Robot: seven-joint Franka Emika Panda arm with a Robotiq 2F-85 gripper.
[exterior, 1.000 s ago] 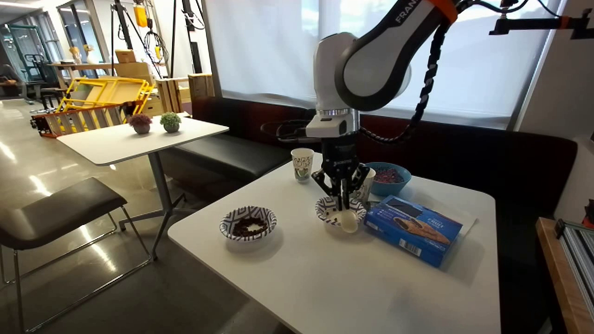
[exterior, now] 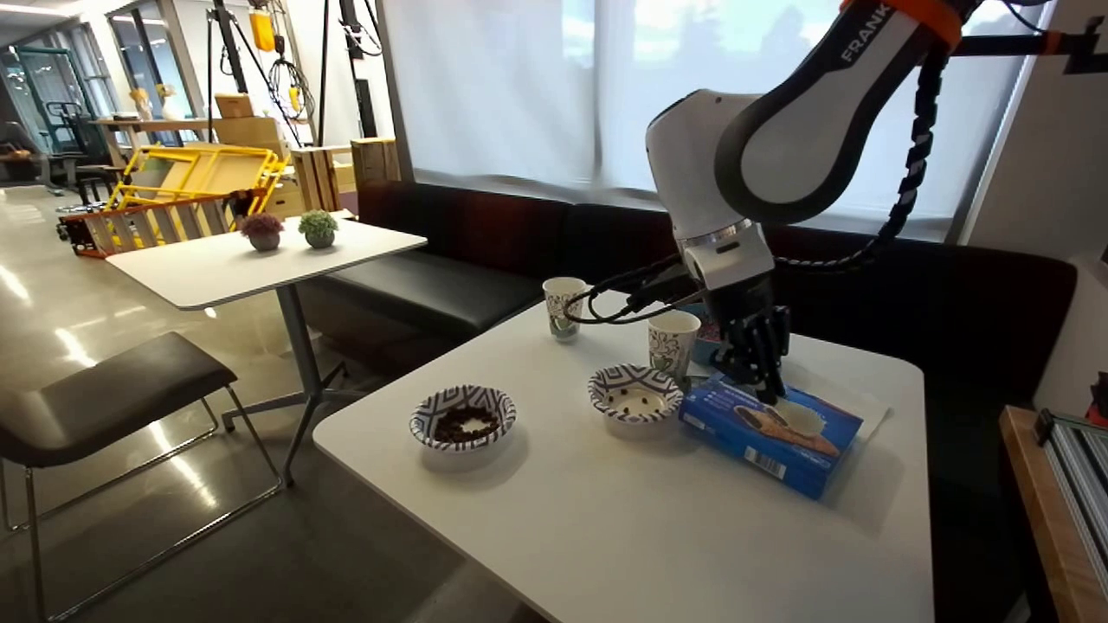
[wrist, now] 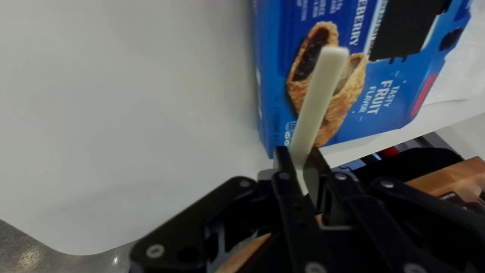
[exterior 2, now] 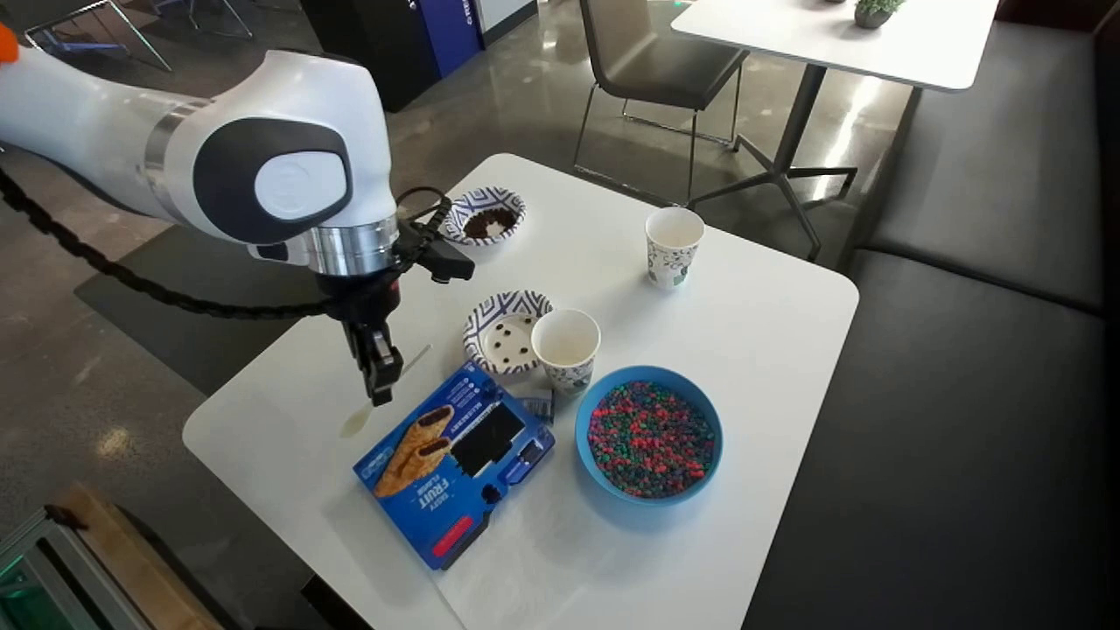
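A pale spoon (exterior 2: 356, 423) is pinched in my gripper (exterior 2: 381, 399), which is shut on its handle. In the wrist view the handle (wrist: 318, 98) sticks up between the black fingertips, across the picture of the blue pastry box (wrist: 279, 123). From the first exterior view, the spoon's bowl (exterior: 800, 419) shows in front of that box, with my gripper (exterior: 769, 396) above it. Two patterned paper bowls stand on the table: one (exterior: 634, 393) holds a few dark pieces, the other (exterior: 462, 417) a larger heap of them.
Beside the nearer paper bowl stands a paper cup (exterior 2: 567, 352), and a second cup (exterior 2: 673, 248) is farther off. A blue bowl (exterior 2: 718, 441) of coloured bits sits by the box. The white table (exterior: 582, 509) is clear at the front.
My gripper has travelled right in the first exterior view, from over the nearer paper bowl to over the box. The spoon has moved with it, and the arm leans more.
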